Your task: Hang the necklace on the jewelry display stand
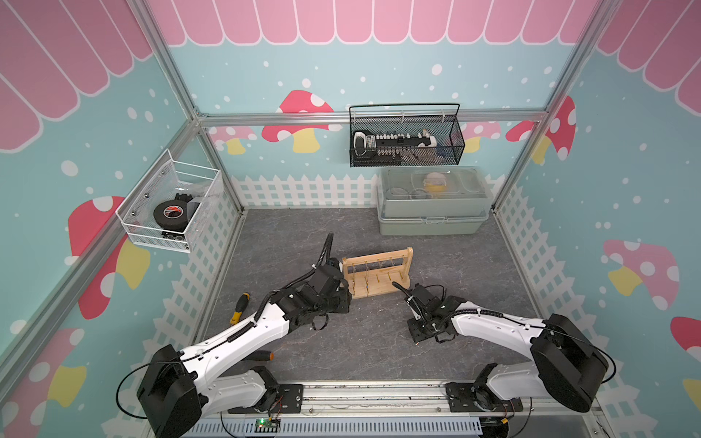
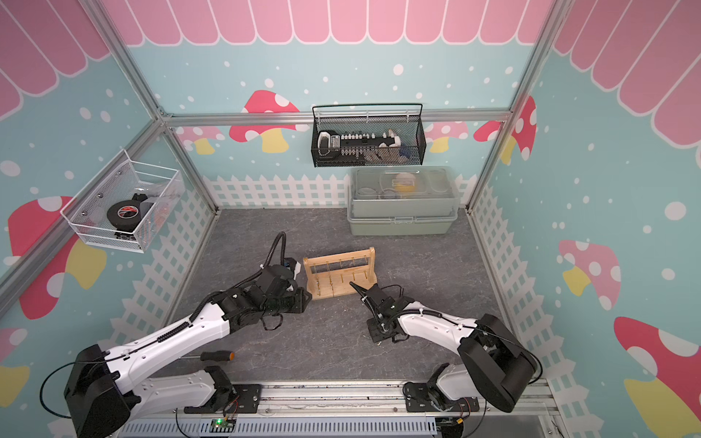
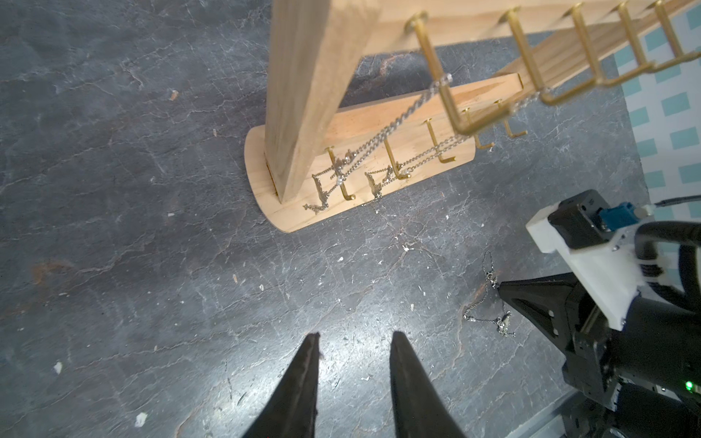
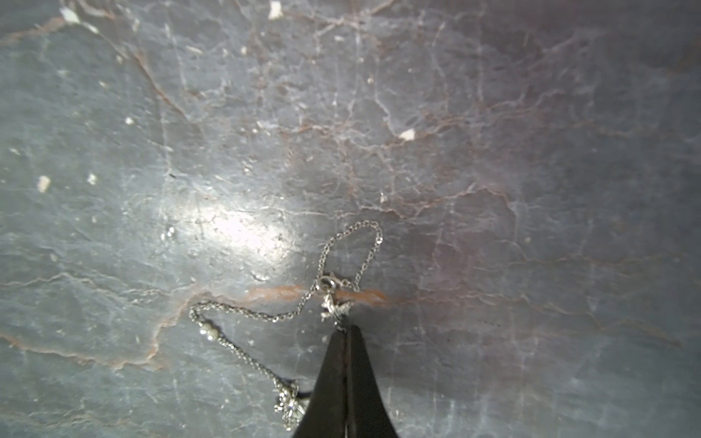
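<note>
A silver necklace (image 4: 252,315) lies loosely bent on the grey table, its clasp end at the tips of my right gripper. That gripper is shut and low over the table; whether any chain is pinched between its tips cannot be made out. In the left wrist view the necklace (image 3: 482,298) lies in front of the wooden display stand (image 3: 315,95), to its right. Silver chains (image 3: 379,137) hang from two of the stand's brass hooks. My left gripper is open and empty, in front of the stand's left end.
A lidded green box (image 1: 434,219) stands at the back right. Screwdrivers, one with a yellow handle (image 1: 239,308), lie by the left arm. Bare table separates the stand from the front rail (image 1: 376,387).
</note>
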